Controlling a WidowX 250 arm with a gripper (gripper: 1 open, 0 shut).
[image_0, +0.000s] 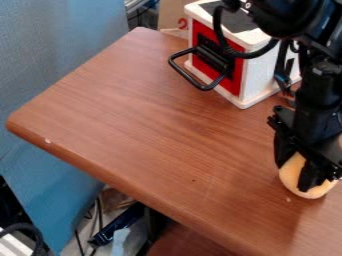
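Observation:
My black gripper (306, 172) is low at the right of the wooden table, with a pale tan rounded object (313, 188) at its fingers, reaching close to the tabletop. The fingers are around the object's upper part; how tightly they close is hard to make out. A white box with a red front (211, 43) and a black wire handle stands at the back of the table.
The wooden table (134, 120) is bare across its middle and left. Its left edge borders a blue surface (47, 70), with cables and clutter below the near left edge. A cardboard box (173, 16) is behind.

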